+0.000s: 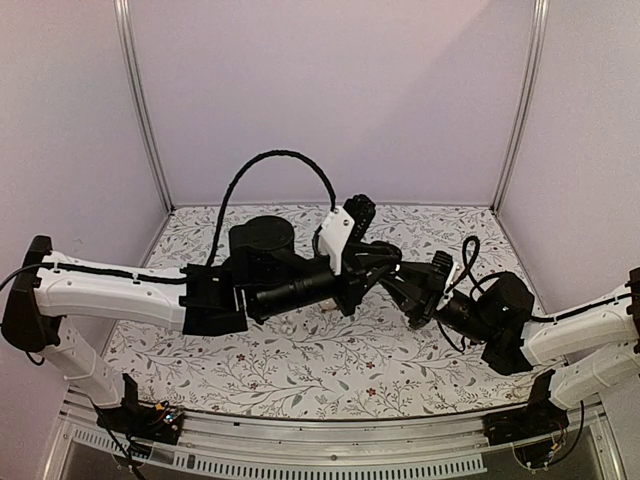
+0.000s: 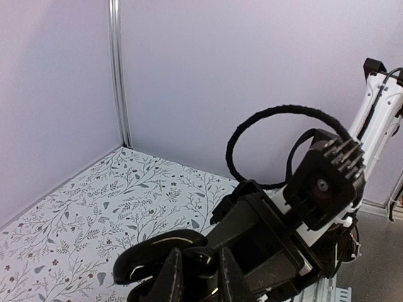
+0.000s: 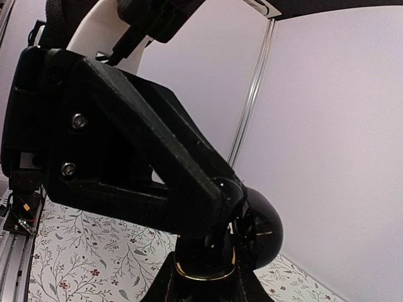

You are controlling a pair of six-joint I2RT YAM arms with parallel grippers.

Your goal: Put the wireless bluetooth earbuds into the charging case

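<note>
Both grippers meet in mid-air above the middle of the table, in the top view. A glossy black charging case (image 3: 204, 255) with a gold rim is between the fingertips of my right gripper, which is shut on it; the lid (image 3: 258, 233) stands up behind. In the left wrist view the case (image 2: 151, 251) shows from its side, close to the tips of my left gripper. My left gripper is shut, its fingertips at the case's opening; the earbud between them is mostly hidden, a dark shape too occluded to tell whether it sits in a slot.
The patterned table (image 1: 250, 380) is mostly clear around the arms, with a small pale item (image 1: 288, 327) beneath the left arm. Pale walls (image 1: 330, 100) enclose the back and sides.
</note>
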